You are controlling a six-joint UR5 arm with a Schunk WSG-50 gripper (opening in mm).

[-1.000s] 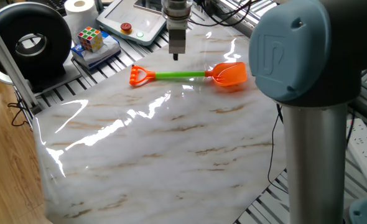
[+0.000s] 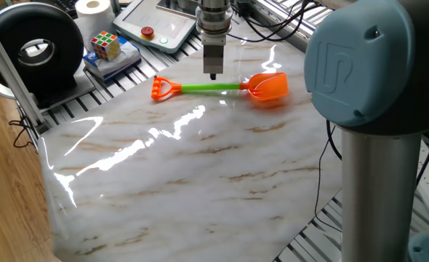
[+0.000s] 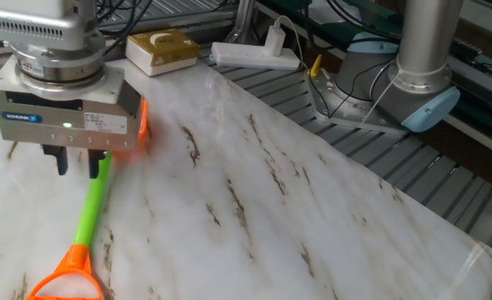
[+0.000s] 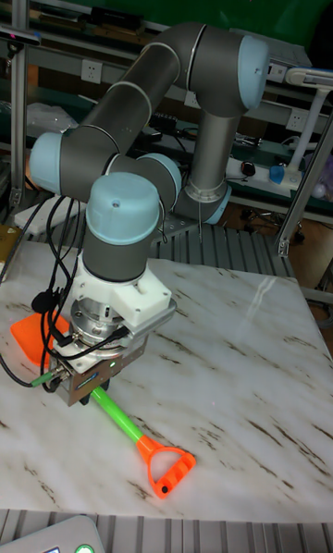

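Observation:
A toy shovel lies on the marble-patterned table, with an orange blade [image 2: 269, 86], a green shaft [image 2: 207, 88] and an orange D-shaped handle [image 2: 163, 89]. Over the shaft's middle hangs my gripper [image 2: 213, 76], its fingers pointing down. The second exterior view shows the gripper [image 3: 76, 175] open, two dark fingers apart with nothing between them. There the green shaft [image 3: 94, 200] runs just beside the right-hand finger, and the gripper body hides part of the blade [image 3: 143, 127]. In the third exterior view a dark fingertip shows below the gripper body; the shovel handle [image 4: 166, 464] sticks out past the gripper body.
Most of the tabletop [image 2: 178, 189] is bare. Beyond its edge stand a Rubik's cube [image 2: 106, 45] on a blue-white pack, a teach pendant [image 2: 155, 25] and a black ring-shaped object [image 2: 33, 47]. A yellow-white box [image 3: 163, 52] and a power strip [image 3: 254, 57] sit at the back.
My gripper has shifted slightly right and a little lower in exterior view 1, coming closer to the shovel's shaft. The arm's near joint also moved right. The shovel has stayed in place.

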